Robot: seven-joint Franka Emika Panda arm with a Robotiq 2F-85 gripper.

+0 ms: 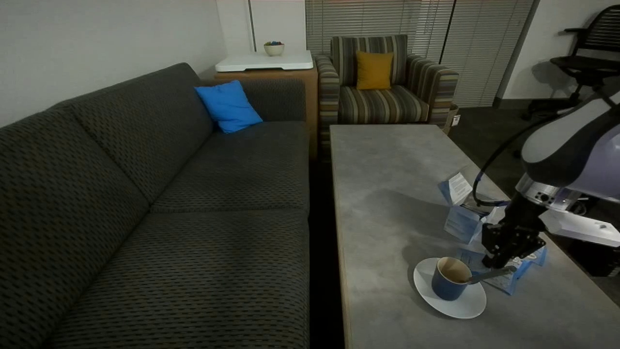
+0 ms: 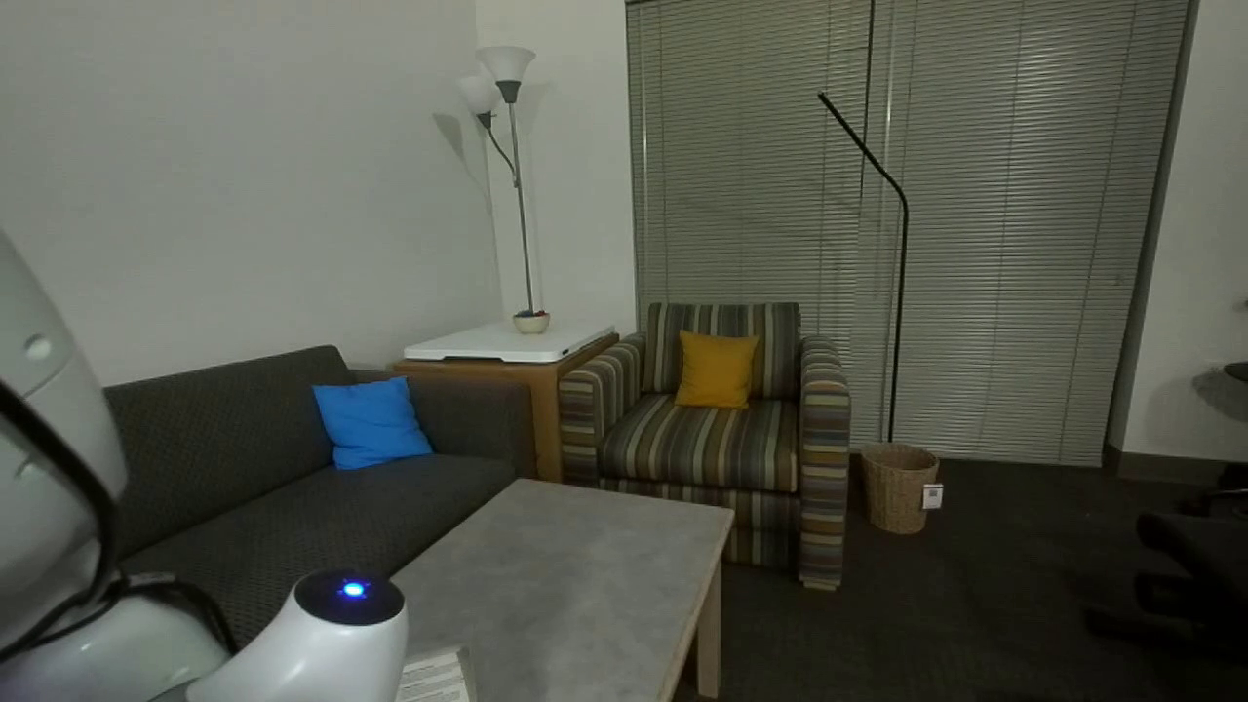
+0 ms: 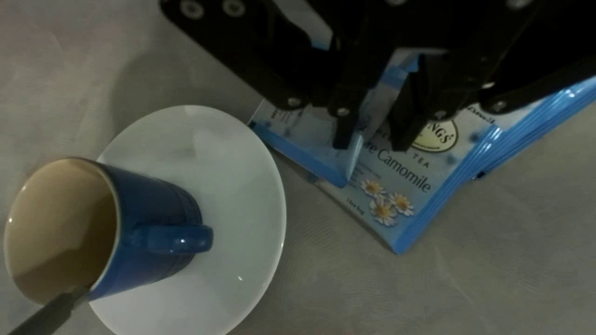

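In the wrist view my gripper is part open above blue camomile tea packets. A raised packet edge shows in the gap between its fingertips, nearer the left one; whether either finger touches it I cannot tell. To the left, a blue mug with a tan inside stands on a white saucer, its handle toward the packets. A grey utensil handle sticks out over the mug's rim. From the first exterior view, the gripper is low over the packets, just behind the mug.
Behind the gripper on the table is an opened blue box with a raised flap. The table's far and left parts are clear. A grey sofa runs along the left, with a striped armchair at the far end.
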